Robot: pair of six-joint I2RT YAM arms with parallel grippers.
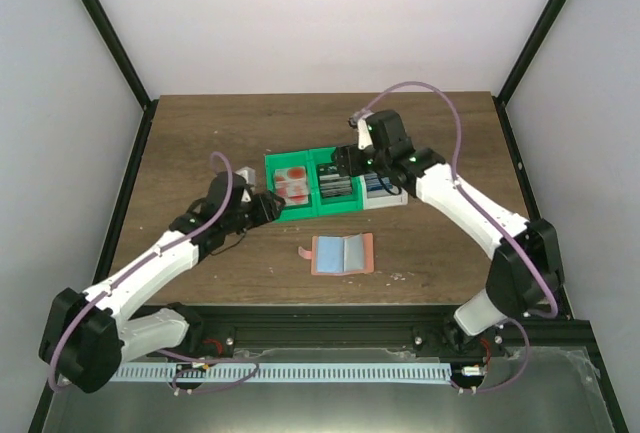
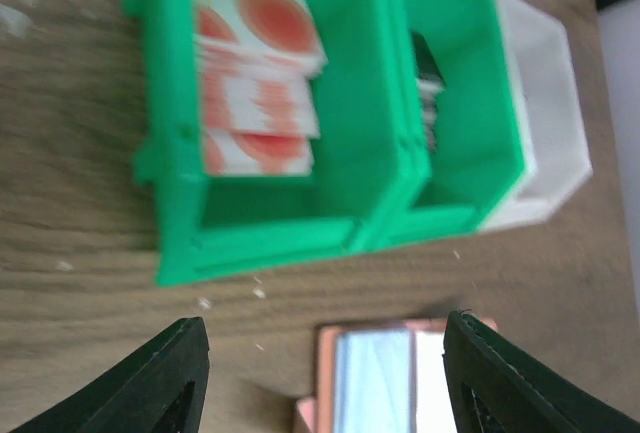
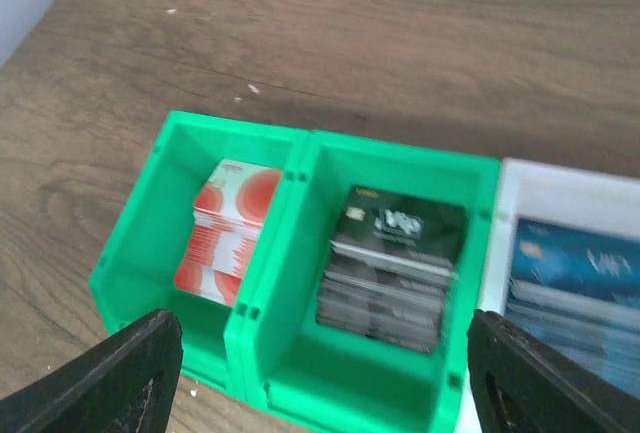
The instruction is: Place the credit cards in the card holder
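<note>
The pink card holder (image 1: 369, 253) lies spread flat on the table, its clear and blue pockets facing up. Red-and-white cards (image 3: 228, 238) are stacked in the left green bin. Black cards (image 3: 393, 263) fill part of the middle green bin, and blue cards (image 3: 575, 288) sit in the white bin. My right gripper (image 1: 340, 161) hangs open over the bins, nothing between its fingers. Beside the left green bin my left gripper (image 1: 276, 206) is open and empty; its fingers (image 2: 150, 383) frame bare table and the holder's edge.
The two green bins (image 1: 313, 188) and the white bin (image 1: 398, 200) stand side by side behind the holder. Open table lies behind the bins and to both sides. Small pale specks dot the wood.
</note>
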